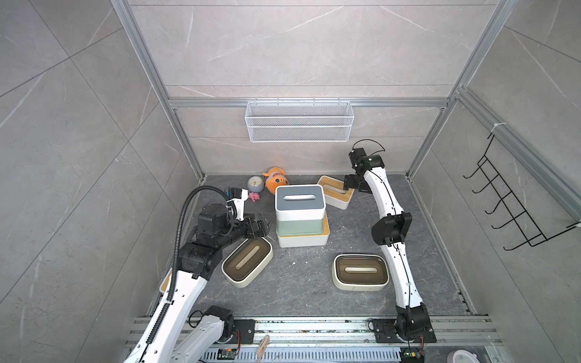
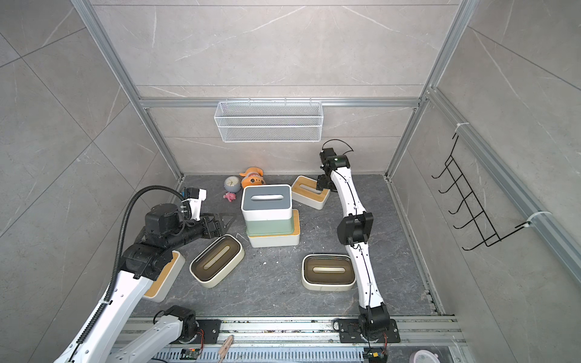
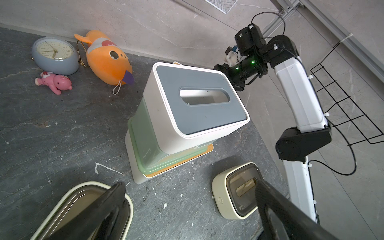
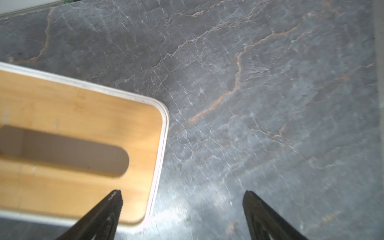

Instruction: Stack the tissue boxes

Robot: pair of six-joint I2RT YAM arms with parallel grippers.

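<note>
In the middle, a grey-topped tissue box (image 1: pixel 299 205) sits on a green layer (image 1: pixel 299 225), which rests on an orange-lidded box (image 1: pixel 302 240). Behind right, another orange-lidded box (image 1: pixel 329 199) lies on the floor. My right gripper hangs open just above that box's right end, nothing between its fingers. Its orange lid (image 4: pixel 80 104) fills the left of the right wrist view. My left gripper hovers open and empty left of the stack, above a brown-lidded box (image 1: pixel 247 261). A second brown-lidded box (image 1: pixel 360 275) lies front right.
An orange plush (image 3: pixel 104 64), pale clock (image 3: pixel 55 58) and pink toy (image 3: pixel 56 82) stand back left. Another orange-lidded box (image 2: pixel 157 281) is at the far left. A wire basket (image 1: pixel 299 121) and black rack (image 1: pixel 502 199) hang on walls. Floor right of the stack is clear.
</note>
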